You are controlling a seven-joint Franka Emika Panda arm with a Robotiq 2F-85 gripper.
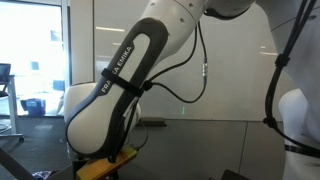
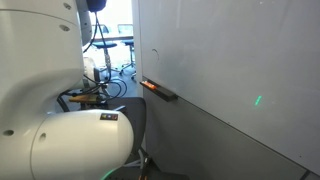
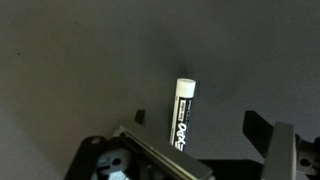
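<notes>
A white marker with a black EXPO label (image 3: 183, 110) lies on a dark grey surface (image 3: 80, 60) in the wrist view. My gripper is open above it. One fingertip (image 3: 140, 118) shows to the left of the marker and the other to its right, with the marker closer to the left one and apart from both. The marker's lower end is hidden behind the gripper's body. In exterior view 1 the arm's hand, with a yellow-orange part (image 1: 106, 163), hangs low at the lower left; its fingers are out of sight there.
A large whiteboard (image 2: 230, 55) stands along the side, with a ledge (image 2: 158, 91) carrying something orange and dark at its lower corner. Beyond it are a chair (image 1: 6, 95) and cables. Around the marker, the visible surface looks clear.
</notes>
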